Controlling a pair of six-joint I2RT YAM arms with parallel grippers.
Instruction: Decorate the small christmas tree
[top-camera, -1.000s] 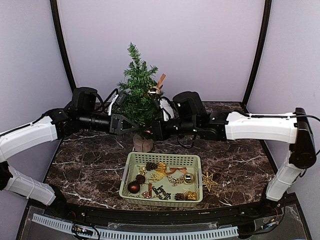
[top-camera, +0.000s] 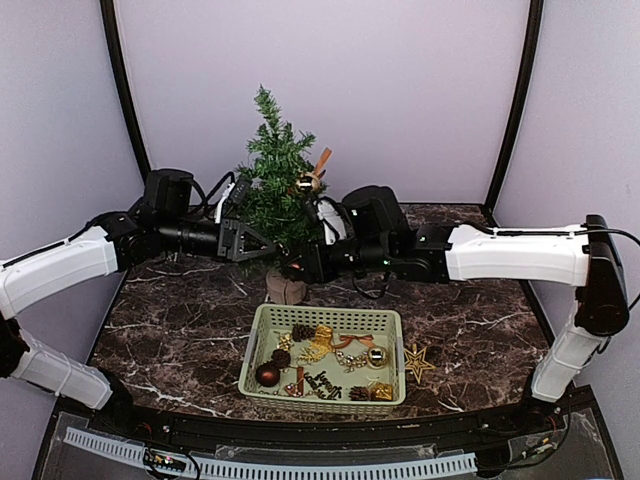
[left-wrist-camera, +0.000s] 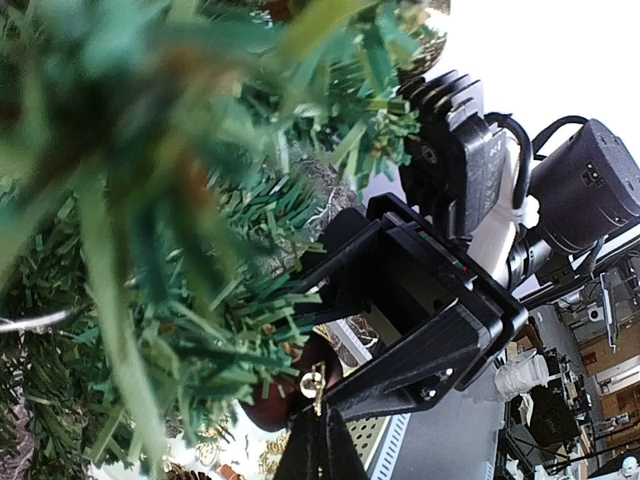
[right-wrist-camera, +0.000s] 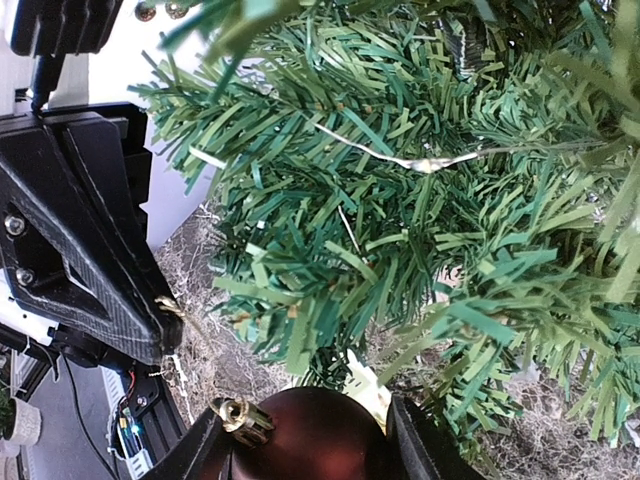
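A small green tree (top-camera: 275, 170) stands at the back, an ornament with an orange ribbon (top-camera: 322, 160) on it. Both grippers meet at its lower front. In the right wrist view, my right gripper is shut on a dark red bauble (right-wrist-camera: 310, 440) with a gold cap (right-wrist-camera: 240, 420), among the branches. My left gripper (top-camera: 262, 250) is shut beside it; in the left wrist view a thin gold loop or string runs from the bauble's cap area to its fingertips (left-wrist-camera: 325, 430).
A pale green basket (top-camera: 250, 350) of baubles, pinecones and gold decorations sits in front of the tree, with a gold star (top-camera: 418, 362) to its right. The marble table is clear on both sides.
Both arms have shifted only slightly at the tree; the tree and the basket look unchanged.
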